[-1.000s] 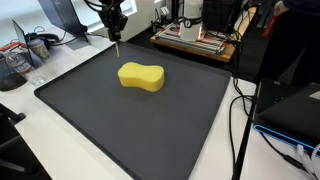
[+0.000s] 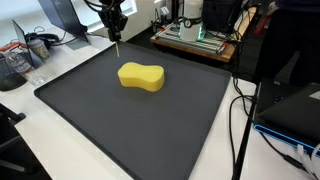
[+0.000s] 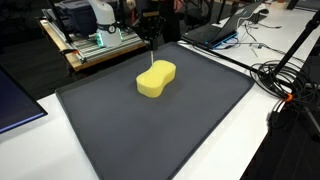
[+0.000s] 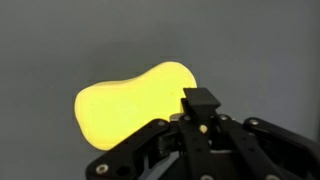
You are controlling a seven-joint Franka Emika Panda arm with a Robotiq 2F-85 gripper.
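A yellow sponge [image 2: 141,77], rounded and narrowed at its middle, lies flat on the dark grey mat [image 2: 120,125]. Beyond it in exterior view 1, my black gripper [image 2: 114,36] hangs over the mat's far part, shut on a thin, pale stick [image 2: 117,48] that points down. Exterior view 2 has the stick [image 3: 152,55] just behind the sponge [image 3: 156,79]. Whether its tip touches the mat is unclear. From the wrist, the gripper covers the right end of the sponge [image 4: 130,105]; only a small tan spot shows between the dark fingers.
Most of the mat is bare, chiefly in front of the sponge. A wooden board with clutter [image 2: 205,42] stands behind it. Cables [image 3: 275,75] run beside the mat, and a laptop [image 3: 215,32] sits at the back.
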